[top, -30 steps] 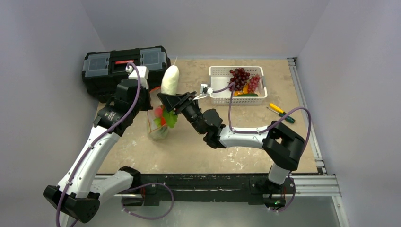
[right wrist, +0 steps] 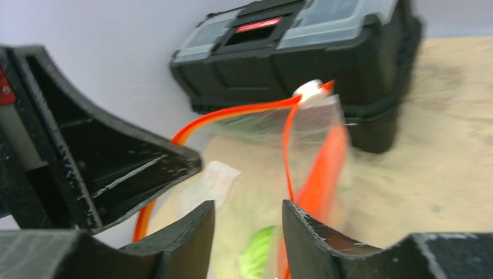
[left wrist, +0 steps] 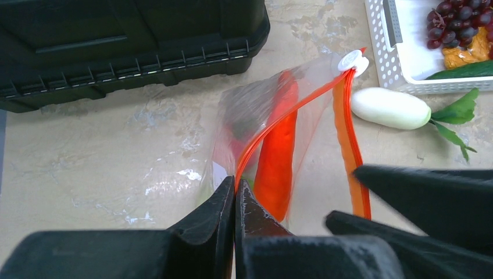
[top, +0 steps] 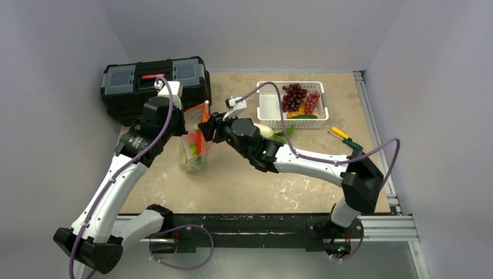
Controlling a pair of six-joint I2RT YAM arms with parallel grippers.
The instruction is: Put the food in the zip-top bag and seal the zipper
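Note:
The zip top bag stands upright with its orange zipper rim, holding a long red item and something green. My left gripper is shut on the bag's rim at the left side. My right gripper is part open at the bag's right side, with nothing seen gripped between its fingers. A white radish with leaves lies on the table beside the bag, to its right, partly under the right arm in the top view.
A black toolbox is behind the bag. A white basket with grapes, an orange item and a cucumber stands back right. A screwdriver lies at the right. The front of the table is mostly clear.
The radish has left my right gripper and now lies right of the bag. The right gripper has turned toward the bag. The left arm has stayed still.

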